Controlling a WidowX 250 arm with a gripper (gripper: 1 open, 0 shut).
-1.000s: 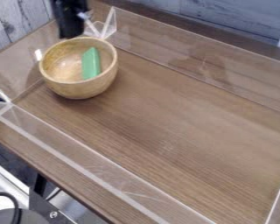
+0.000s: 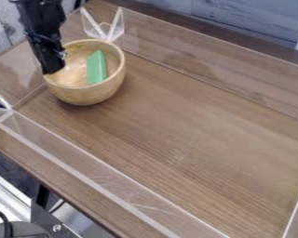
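A round wooden bowl (image 2: 87,91) stands at the upper left of the table, a green oblong object (image 2: 97,65) inside it. The dark gripper (image 2: 49,63) is down at the bowl's left rim, its fingers pointing into that side of the bowl. It looks shut; whether anything thin is between the fingertips is too small to tell.
The wide wooden table (image 2: 189,149) is clear to the right and front of the bowl. A clear plastic panel runs along it at the lower left. A pale angular shape is behind the bowl. A wall runs along the back.
The gripper has descended from above and behind the bowl to its left rim. The bowl and the green object look almost unmoved.
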